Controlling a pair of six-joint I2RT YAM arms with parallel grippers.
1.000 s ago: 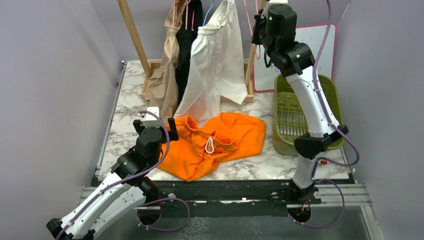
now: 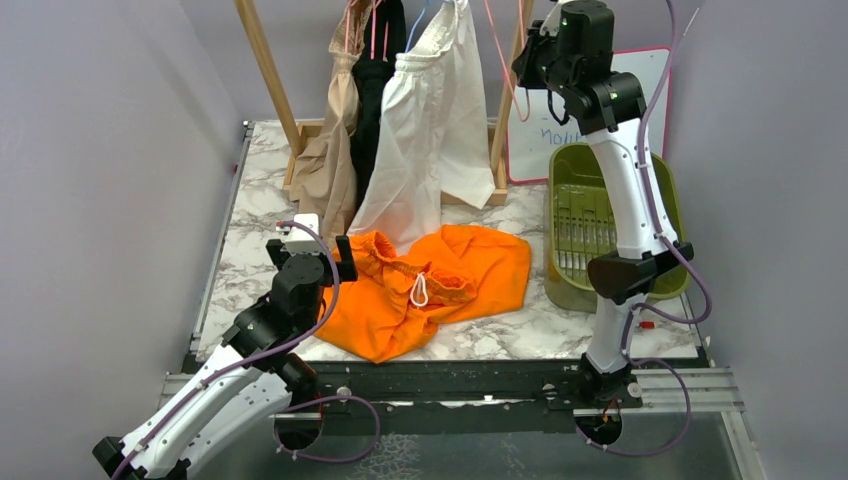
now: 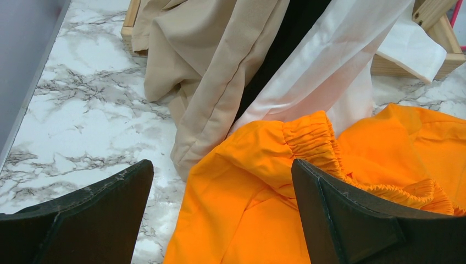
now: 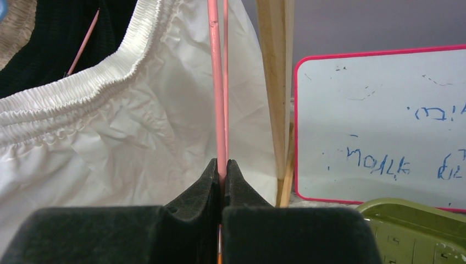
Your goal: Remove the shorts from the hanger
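Note:
Orange shorts (image 2: 460, 280) lie crumpled on the marble table, also at the bottom of the left wrist view (image 3: 231, 220). Beige shorts (image 2: 325, 170), black shorts (image 2: 370, 110) and white shorts (image 2: 410, 150) hang from the wooden rack. My left gripper (image 2: 312, 250) stands open above the orange shorts' left part, nothing between its fingers. My right gripper (image 2: 524, 72) is up at the rack's right, shut on a thin pink hanger (image 4: 218, 110), which runs upright through its fingertips in front of the white shorts (image 4: 137, 154).
A green basket (image 2: 560, 280) stands at the table's right beneath my right arm. A whiteboard (image 2: 530, 160) leans behind it. The rack's right post (image 4: 272, 82) is close to my right gripper. The table's left strip (image 3: 93, 121) is bare.
My right gripper has shifted to the right with the pink hanger. The left arm and the shorts stay as they were.

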